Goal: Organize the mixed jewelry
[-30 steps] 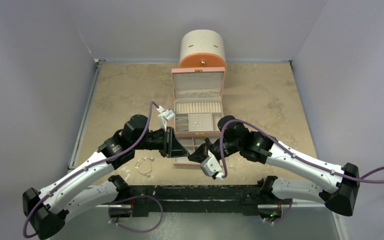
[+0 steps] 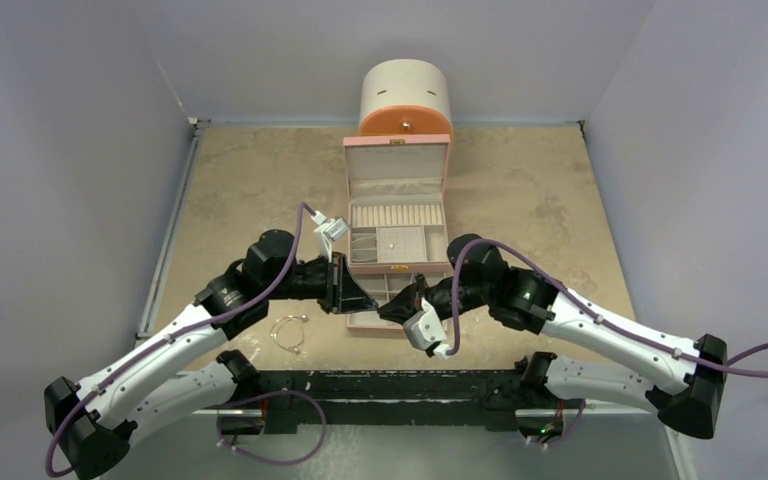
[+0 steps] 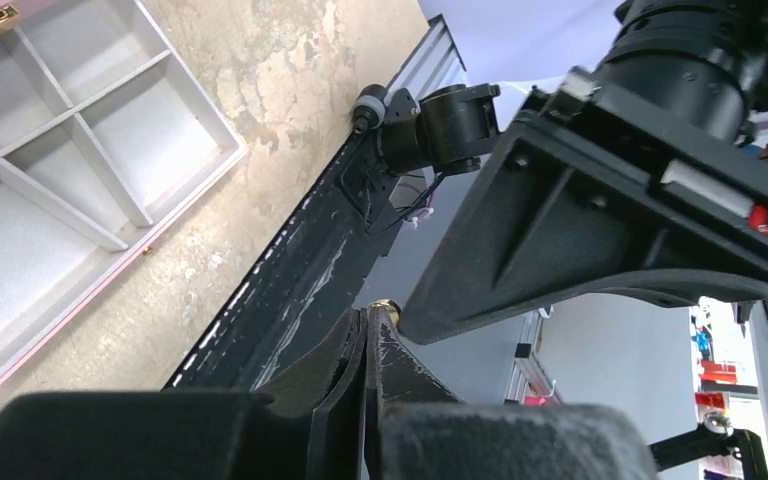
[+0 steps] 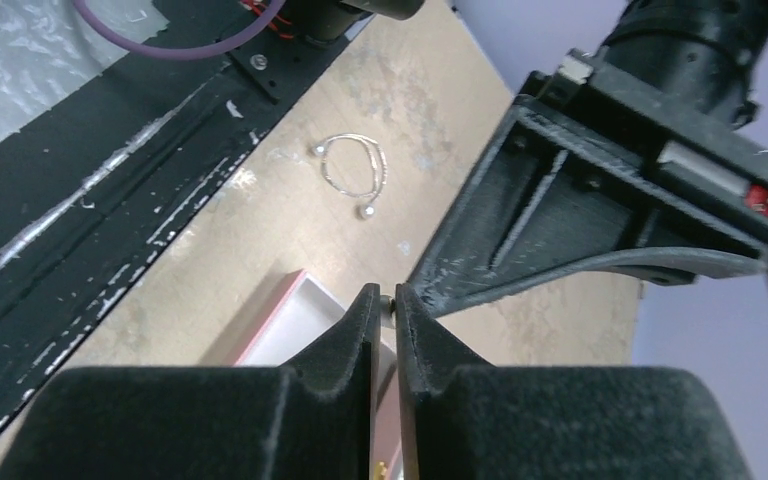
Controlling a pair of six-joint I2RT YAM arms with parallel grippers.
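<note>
Tip to tip above the box's front, my left gripper (image 2: 374,306) and right gripper (image 2: 384,314) nearly meet. In the left wrist view, the left fingers (image 3: 348,345) are shut, and a small gold ring (image 3: 388,307) shows beside their tips, near the right gripper's tip. The right fingers (image 4: 418,350) stand slightly apart, with a small shiny bit of metal (image 4: 387,306) seen at their tips. Which gripper bears the ring is hard to tell. A pink jewelry box (image 2: 397,140) is open, its divided drawer (image 3: 190,110) pulled out. To its left lies a silvery bracelet (image 4: 380,165).
Behind the box stands a white rounded container (image 2: 405,82) with an orange front. A pearl-like piece (image 2: 391,245) sits on the box's pad. The board (image 2: 520,190) is clear on both sides at the back.
The right arm has shifted slightly to the right and its wrist has turned a little. The left arm is nearly still; the box and bracelet stay where they were.
</note>
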